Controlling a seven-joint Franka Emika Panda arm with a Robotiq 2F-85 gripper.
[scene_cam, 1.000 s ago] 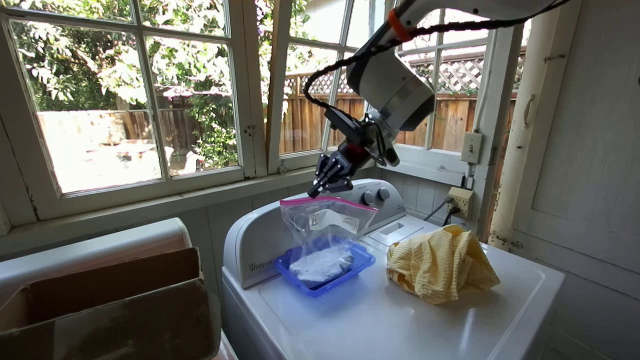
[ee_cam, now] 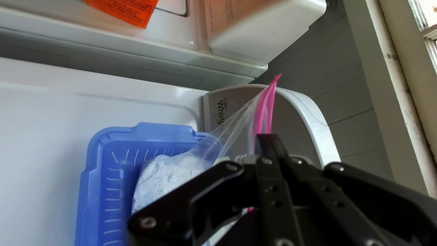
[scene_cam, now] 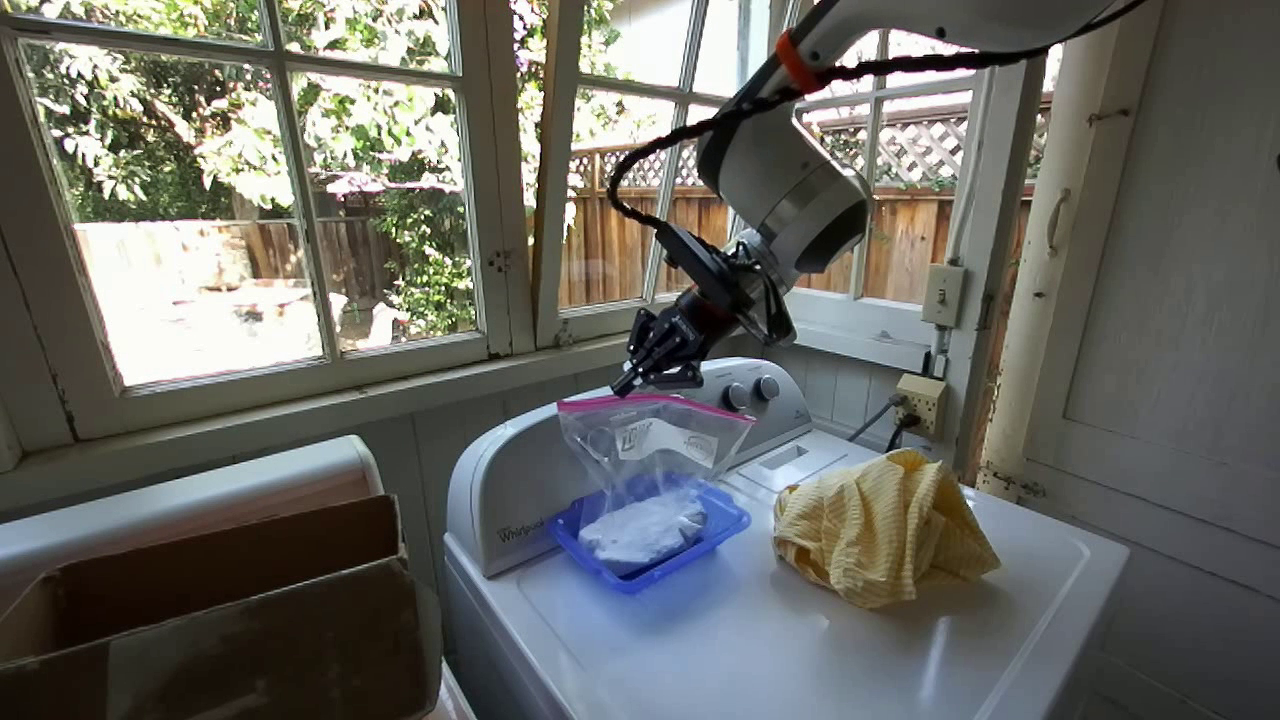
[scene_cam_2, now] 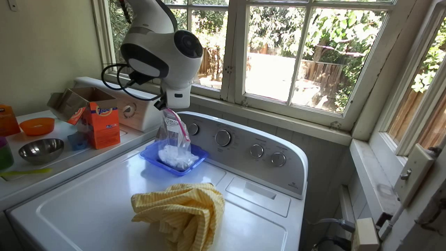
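Note:
A clear zip bag with a pink zip strip stands upright in a shallow blue tray. White material fills its bottom. My gripper is shut at the bag's upper edge, roughly a third of the way along the strip from its left corner in exterior view 1. In the wrist view the strip runs down to the gripper and passes behind its fingertips. Whether the plastic is pinched between them cannot be made out.
A crumpled yellow cloth lies on the white washer top, whose control panel rises behind the tray. Beside it, another machine carries an orange Tide box, a metal bowl and an orange bowl. The washer's front is bare.
My gripper has shifted very slightly left along the bag's top in exterior view 1. The bag's upper edge has moved left even less; tray and cloth are still.

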